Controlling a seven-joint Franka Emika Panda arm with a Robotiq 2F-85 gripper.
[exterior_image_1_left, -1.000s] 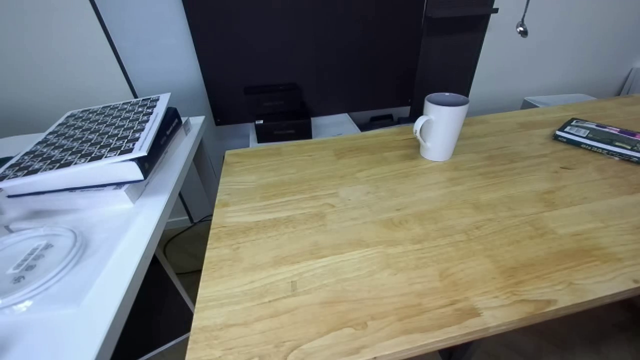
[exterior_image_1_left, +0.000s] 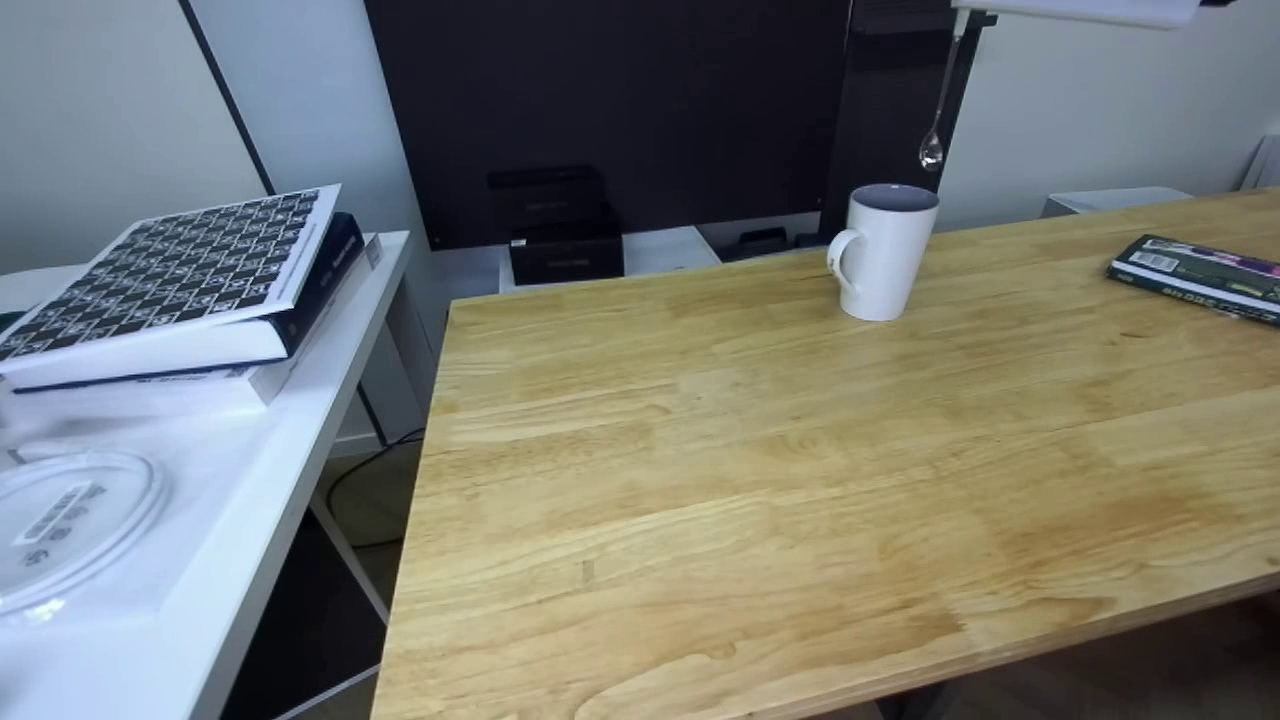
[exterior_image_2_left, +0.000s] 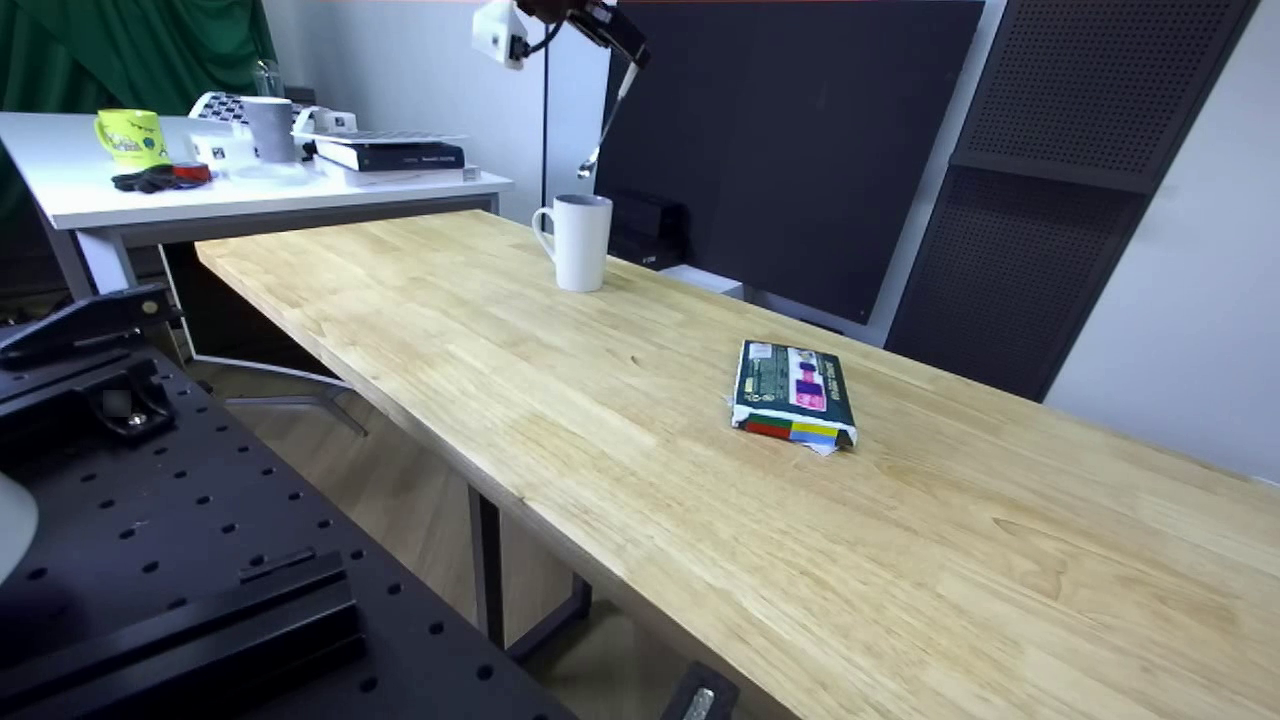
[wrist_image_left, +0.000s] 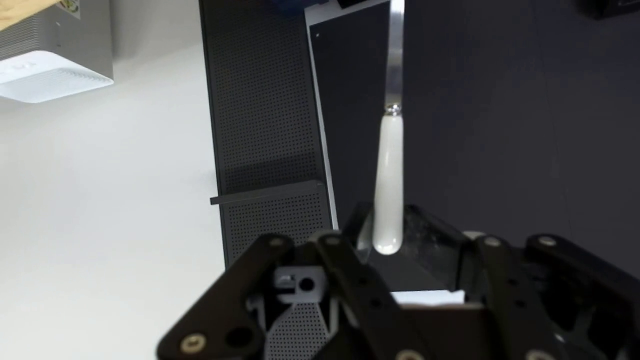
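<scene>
A spoon with a white handle (wrist_image_left: 390, 174) is pinched near its handle end by my gripper, which is shut on it in the wrist view. In exterior view 1 the spoon's bowl (exterior_image_1_left: 931, 151) hangs down, a short way above the rim of the white mug (exterior_image_1_left: 888, 258) and apart from it. That mug, grey inside, stands upright at the table's far edge with its handle to the left. In exterior view 2 the spoon (exterior_image_2_left: 588, 166) is likewise above the mug (exterior_image_2_left: 582, 244), and my gripper (exterior_image_2_left: 632, 60) is at the top of the picture.
A dark green packet (exterior_image_2_left: 792, 390) lies flat on the wooden table (exterior_image_1_left: 720, 480), right of the mug in exterior view 1. Books (exterior_image_1_left: 180, 282) are stacked on the white side table. Most of the wooden tabletop is bare.
In exterior view 1 the spoon has come left and lower, from up at the right to just above the mug. The mug and packet have stayed put.
</scene>
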